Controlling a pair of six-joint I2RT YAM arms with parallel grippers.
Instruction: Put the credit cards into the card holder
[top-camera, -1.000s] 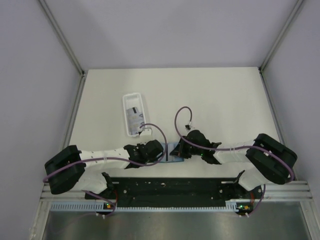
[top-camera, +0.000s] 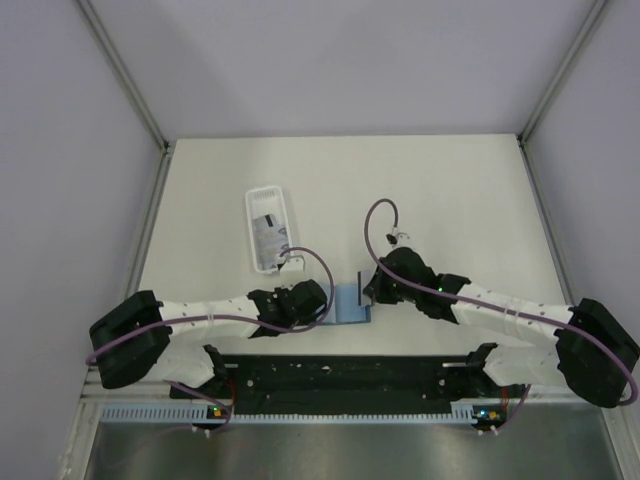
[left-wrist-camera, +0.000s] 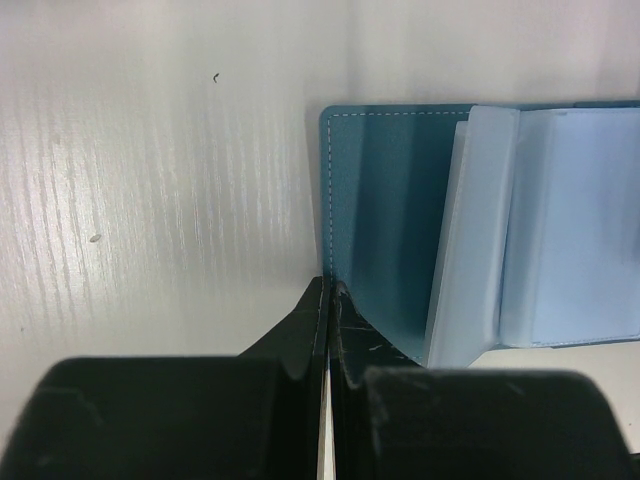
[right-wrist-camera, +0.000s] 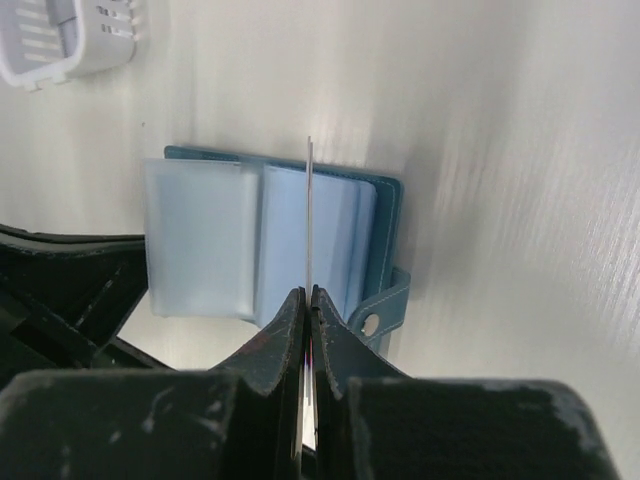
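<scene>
The blue card holder (right-wrist-camera: 385, 235) lies spread open near the table's front, with clear pale sleeves (right-wrist-camera: 205, 240) standing up from it. My right gripper is shut on a thin card (right-wrist-camera: 310, 210), seen edge-on and pointing forward over the holder's right part. In the top view that card (top-camera: 364, 288) shows as a narrow upright strip. My left gripper is shut, its tips meeting at the left edge of the holder's dark blue cover (left-wrist-camera: 385, 200); whether the edge is pinched between them is unclear.
A white basket (top-camera: 250, 215) stands at the back left with grey-blue cards (top-camera: 270, 240) in it. A snap strap (right-wrist-camera: 385, 312) juts from the holder's right side. The table's back and right are bare.
My right gripper has moved to the right with the card, away from the holder's middle towards its right edge. The left arm has stayed still.
</scene>
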